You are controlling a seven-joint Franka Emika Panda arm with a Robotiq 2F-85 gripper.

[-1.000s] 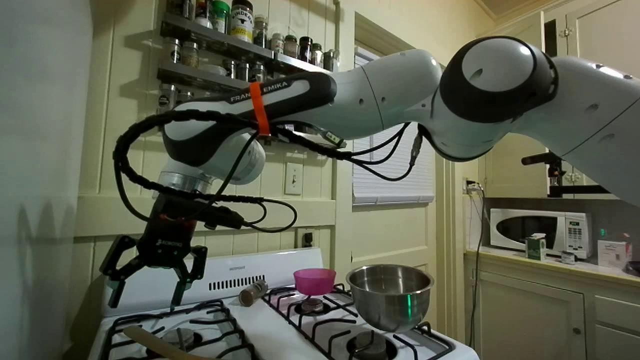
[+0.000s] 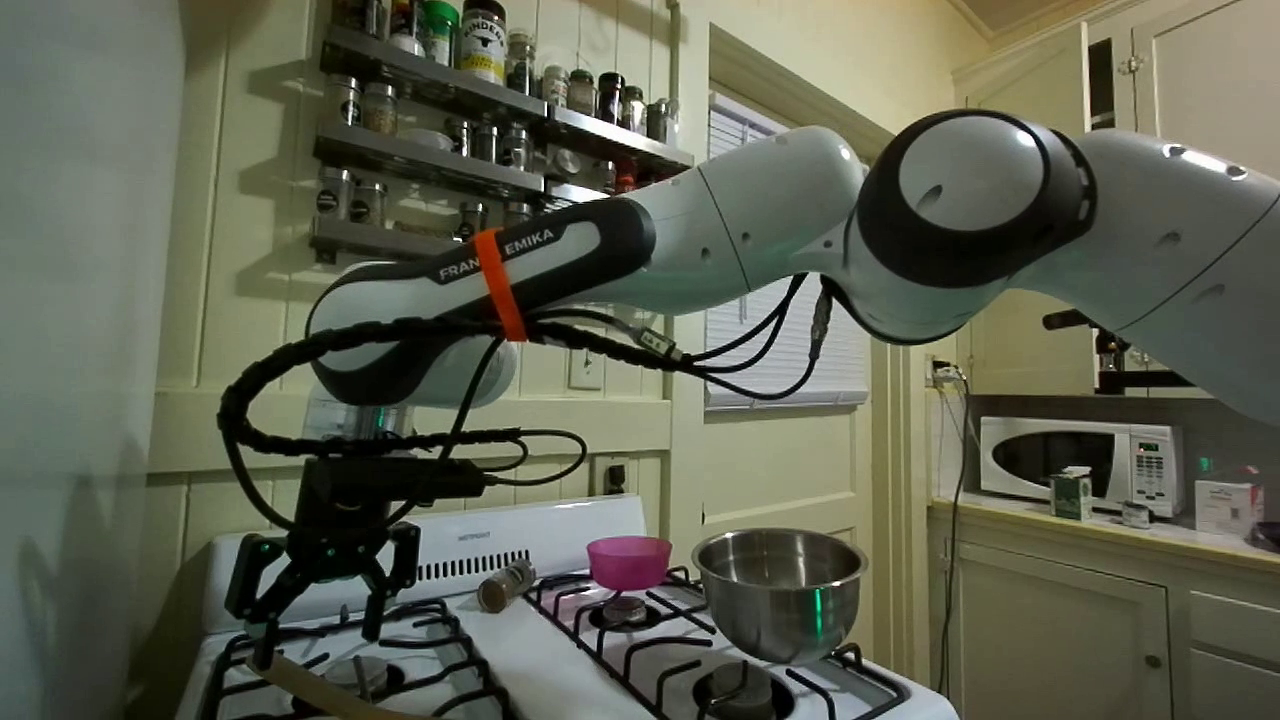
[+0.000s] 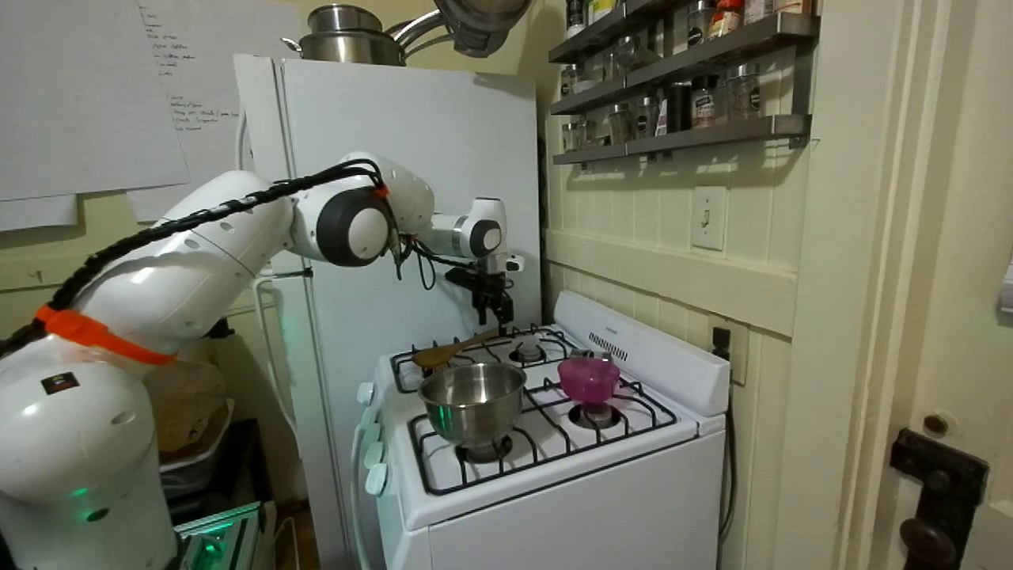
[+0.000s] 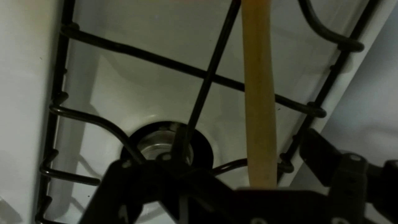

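A wooden spoon (image 3: 436,357) lies across the left-hand grate of the stove, its handle (image 4: 260,97) running down between my fingers in the wrist view. My gripper (image 2: 318,644) is open and points downward just above the handle's end. One of the fingers (image 2: 263,646) hangs by the handle's tip in exterior view 1; whether it touches is unclear. The handle's lower end is hidden behind the gripper's dark body in the wrist view.
A steel bowl (image 2: 780,596) and a pink bowl (image 2: 629,562) sit on the right-hand burners. A spice jar (image 2: 505,586) lies on its side between the grates. The fridge (image 3: 408,190) stands close beside the stove.
The gripper has come down toward the spoon's handle and turned from tilted to nearly upright. Spoon, jar and bowls have stayed where they were.
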